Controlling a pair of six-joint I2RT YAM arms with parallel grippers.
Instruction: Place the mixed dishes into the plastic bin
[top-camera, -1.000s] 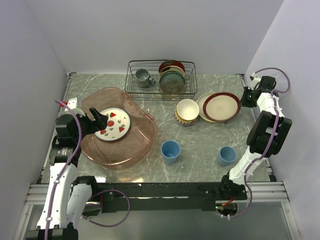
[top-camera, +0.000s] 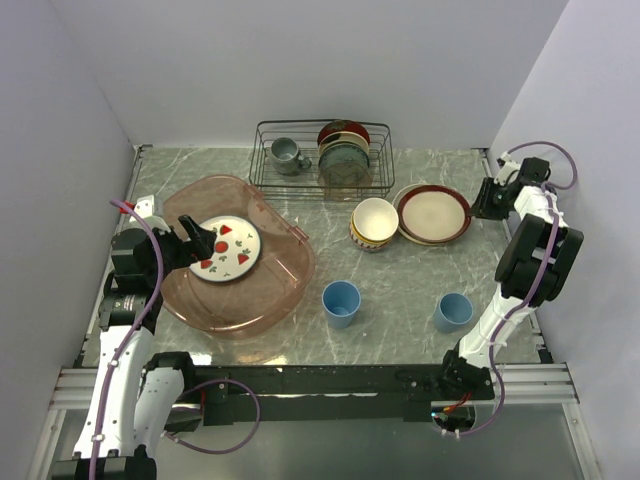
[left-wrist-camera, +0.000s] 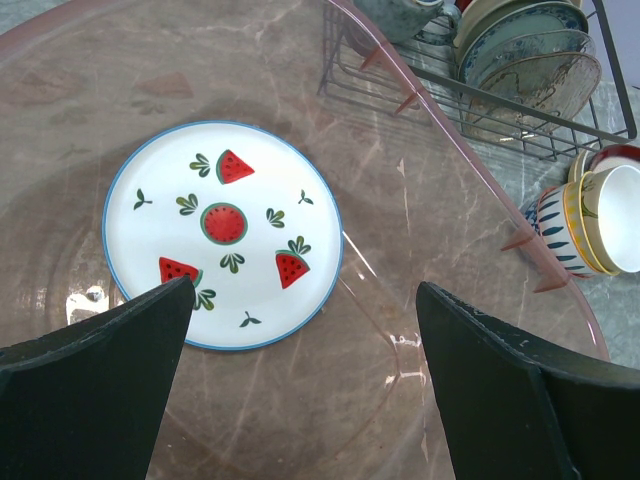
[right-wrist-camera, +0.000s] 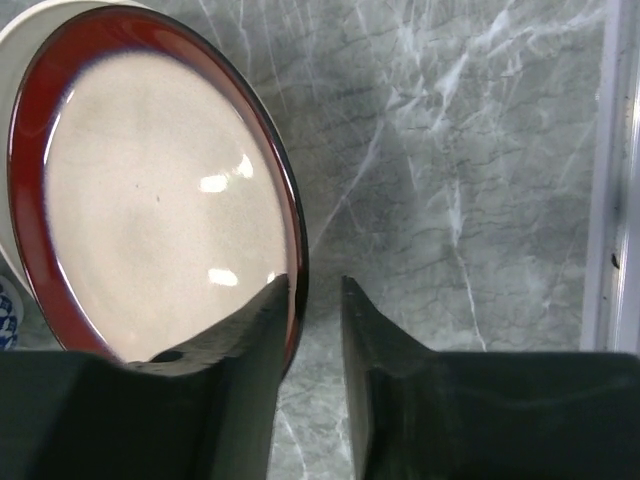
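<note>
The brown translucent bin (top-camera: 285, 275) stands on the left of the counter, with a white watermelon plate (left-wrist-camera: 225, 235) lying in it. Over that plate my left gripper is open and empty. At the right, a cream plate with a red-brown rim (top-camera: 433, 214) partly covers a paler plate (top-camera: 404, 192). My right gripper is at its right edge, part open, with the rim between the fingertips and a gap showing on the rim's outer side. Stacked bowls (top-camera: 376, 219) sit just left of the plates.
A wire rack (top-camera: 261, 160) at the back holds a grey-green mug (top-camera: 287, 156) and upright plates (top-camera: 344, 160). Two blue cups stand in front, one centre (top-camera: 341, 303) and one right (top-camera: 453, 312). Counter between the cups is clear.
The red-brown-rimmed plate has shifted slightly left, covering more of the paler plate. My right gripper has moved a little left with it. The left arm stays put.
</note>
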